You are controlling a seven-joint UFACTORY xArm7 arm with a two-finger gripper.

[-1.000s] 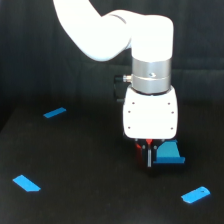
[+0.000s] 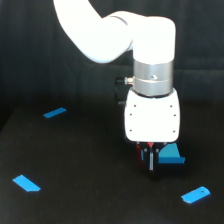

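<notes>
My gripper (image 2: 150, 160) points straight down over the dark table, right of the picture's middle. Just right of its fingers and partly behind them is a blue object (image 2: 171, 152), lighter on its upper face. Small bits of red show around the finger bases, and I cannot tell whether they belong to a held thing or to something behind. The fingers are dark and small against the dark surface, so their opening is unclear.
Blue tape strips lie flat on the black table: one at back left (image 2: 55, 112), one at front left (image 2: 26, 183), one at front right (image 2: 195, 194). Bare table surrounds them, with a dark curtain (image 2: 60, 50) behind.
My gripper has come forward slightly and shifted a little to the right. Less red shows under the hand now. The blue object and the tape strips look unmoved.
</notes>
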